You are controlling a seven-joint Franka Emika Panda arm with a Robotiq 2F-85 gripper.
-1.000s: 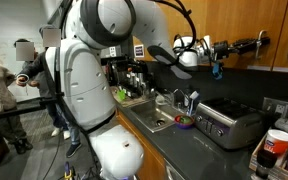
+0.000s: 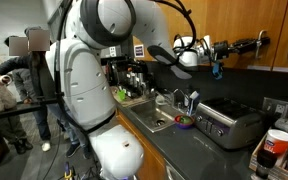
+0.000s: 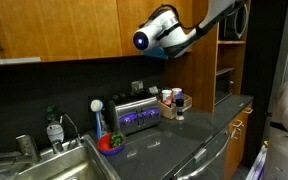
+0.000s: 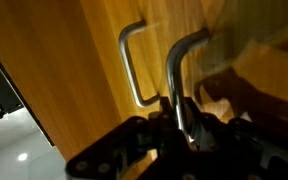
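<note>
My gripper (image 2: 261, 44) is up at the wooden cabinet doors (image 2: 165, 33), at the far end of the outstretched arm. In the wrist view, a curved metal door handle (image 4: 172, 68) runs down between the dark fingers, and the gripper is shut on it. The fingers hide the handle's lower end. A second handle (image 4: 131, 65) stands beside it on the neighbouring door, clear of the fingers. The doors look closed in the exterior views. In exterior view 2 the arm crosses the cabinet front at the upper right.
Below the cabinets are a toaster, a sink (image 2: 154, 117) and a red bowl (image 2: 184, 121) on the dark counter (image 2: 204, 158). Cups (image 2: 277, 140) stand in a box at the right. Open space lies between counter and cabinets.
The arm and gripper hold the same pose throughout. Only the people in the left background have shifted about.
</note>
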